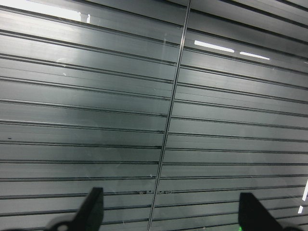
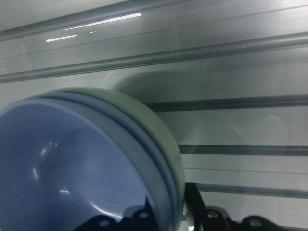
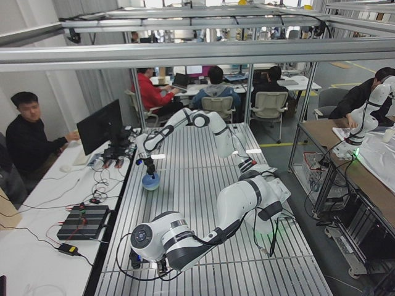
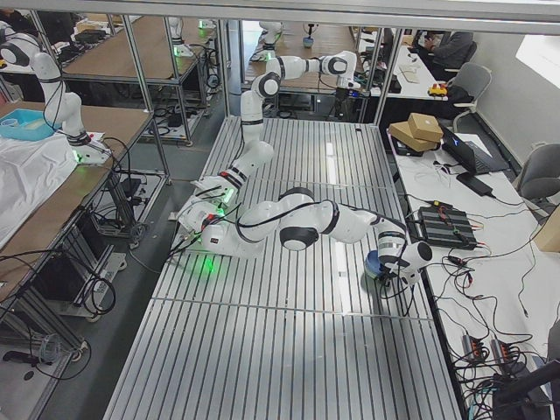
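A stack of bowls, blue inside a pale green one, sits near the left edge of the slatted table in the camera left view (image 3: 148, 184) and fills the lower left of the right wrist view (image 2: 72, 168). My right gripper is shut on the stacked rims, one finger inside, one outside. In the camera right view the bowls (image 4: 372, 262) are partly behind an arm. My left gripper stands open over bare slats, its fingers wide apart with nothing between them, at the near end of the camera left view.
The slatted table (image 4: 289, 367) is mostly clear. A white side desk (image 3: 43, 265) holds a monitor, black boxes and cables along one edge. Both arms' bases stand on the opposite edge. A person sits at the desk.
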